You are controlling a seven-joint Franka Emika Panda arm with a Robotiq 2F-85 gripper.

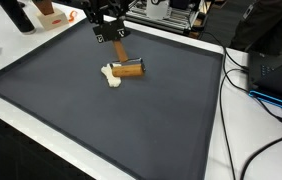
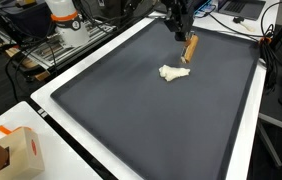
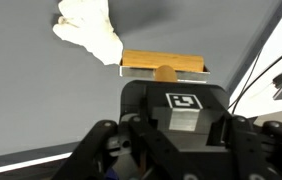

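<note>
Held in my shut gripper (image 1: 115, 36) is a T-shaped wooden tool (image 1: 129, 70), with an orange-brown handle and a wooden crossbar edged in metal. The crossbar sits low over the dark board; contact with the surface is hard to judge. Just left of it in exterior view 1 lies a crumpled white cloth (image 1: 111, 77), which exterior view 2 also shows as a small white cloth (image 2: 174, 72) near the tool. In the wrist view the crossbar (image 3: 186, 62) extends beyond the gripper, right of the cloth (image 3: 91, 27). A dark housing with a marker hides the fingertips there.
The dark board (image 1: 151, 115) is bare across its middle and front. Along its far left stand a box (image 1: 51, 17) and other items. A black device (image 1: 276, 80) with cables sits off the right edge.
</note>
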